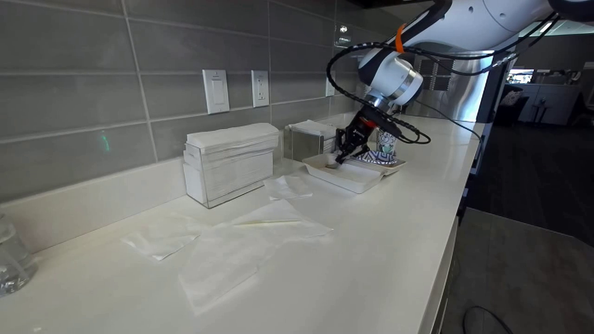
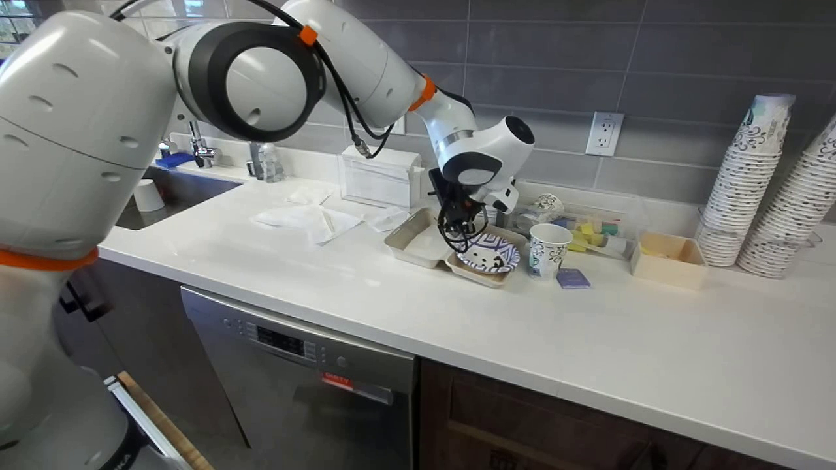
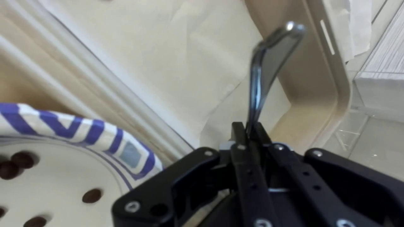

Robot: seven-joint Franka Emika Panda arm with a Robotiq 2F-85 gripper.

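Observation:
A shiny metal utensil (image 3: 257, 81), seemingly a spoon, juts from between the fingertips of my gripper, which is shut on it. Its far end points over one half of the open takeout box (image 3: 329, 83), lined with white paper (image 3: 178, 56). Beside that half, a paper bowl (image 3: 64, 162) with a blue-purple zigzag rim holds several small dark brown round pieces (image 3: 92, 195). In exterior view 2 the bowl (image 2: 490, 254) rests on the box's other half, near my gripper (image 2: 462, 235). Cables partly cover the fingers there, and the utensil is hard to make out.
A patterned paper cup (image 2: 548, 250) stands right of the box, before a clear bin (image 2: 627, 207) of packets. Napkin holders (image 1: 239, 161) line the wall. Loose napkins (image 1: 239, 250) lie leftward. Bare counter (image 2: 666, 344) extends at the front right.

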